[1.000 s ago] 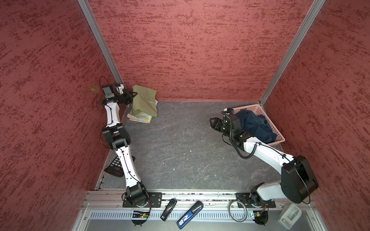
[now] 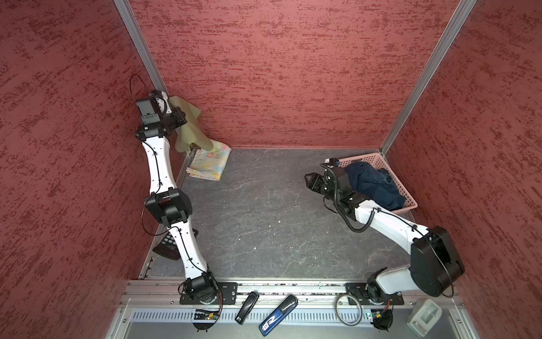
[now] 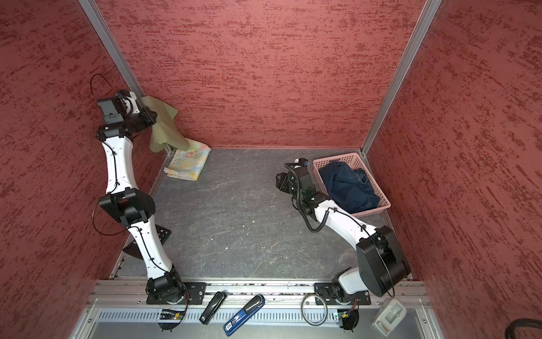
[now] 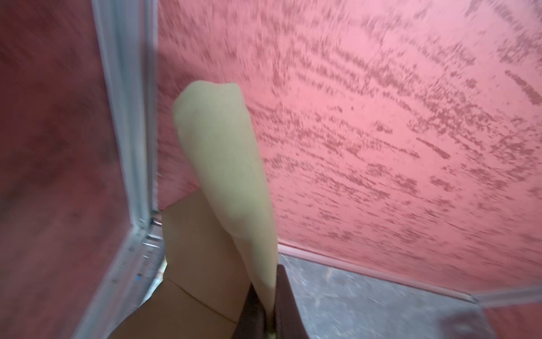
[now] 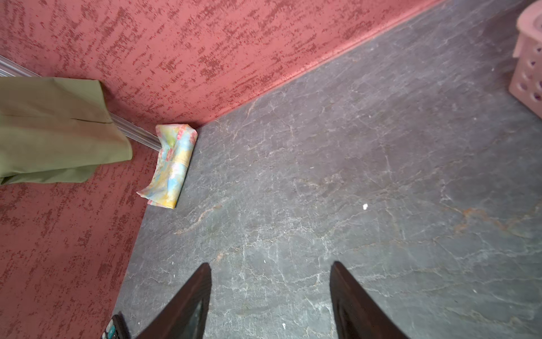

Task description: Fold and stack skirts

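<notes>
Held up in the back left corner is an olive skirt (image 2: 193, 127), pinched by my left gripper, whose fingers are shut on its edge. The cloth hangs folded and sags to the right, clear of most of the pastel patterned skirt (image 2: 210, 161) that lies folded on the table beneath. In the right wrist view, my right gripper has its fingers apart over bare table, nothing between them. A dark blue garment (image 2: 375, 183) lies bunched in the pink basket (image 2: 407, 195) at the right.
The middle of the grey table (image 2: 271, 209) is bare. A dark keypad device (image 2: 167, 245) lies by the left wall under the left arm. Staplers (image 2: 277, 315) and a ring (image 2: 348, 309) lie along the front ledge.
My left gripper has risen and moved toward the back left, carrying the olive skirt up off the patterned one, which now shows more. The right arm has barely shifted.
</notes>
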